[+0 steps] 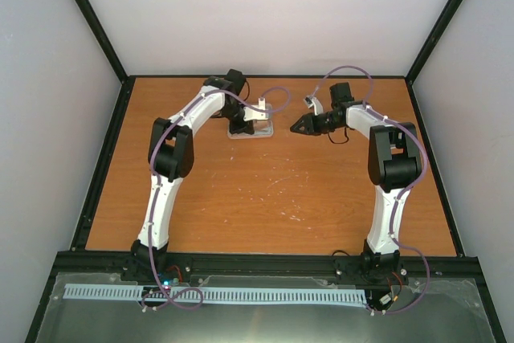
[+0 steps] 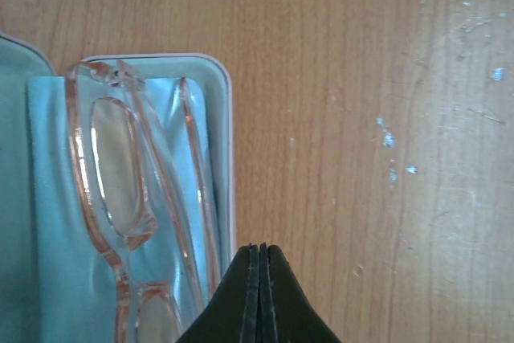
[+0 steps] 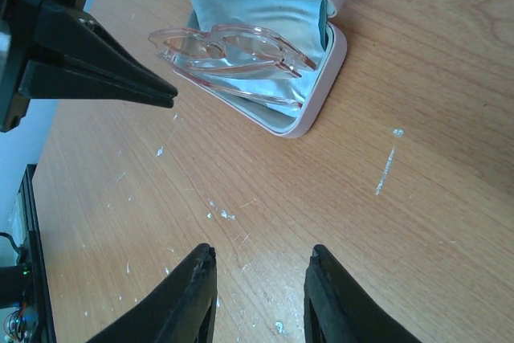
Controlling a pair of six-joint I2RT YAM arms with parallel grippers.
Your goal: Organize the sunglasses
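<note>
A pale hinged case (image 3: 317,86) stands open on the table, lined with a light-blue cloth (image 2: 52,198). Clear pink-tinted sunglasses lie on the cloth inside it, also visible in the right wrist view (image 3: 241,62). In the top view my left gripper (image 1: 250,124) hangs over the case; in the left wrist view its fingertips (image 2: 270,267) are shut by the case's edge, with nothing visible between them. My right gripper is open over bare wood, beside the case, empty.
The wooden table (image 1: 265,198) is clear in the middle and front. Frame rails and walls border it on the sides and back. Purple cables loop above both arms.
</note>
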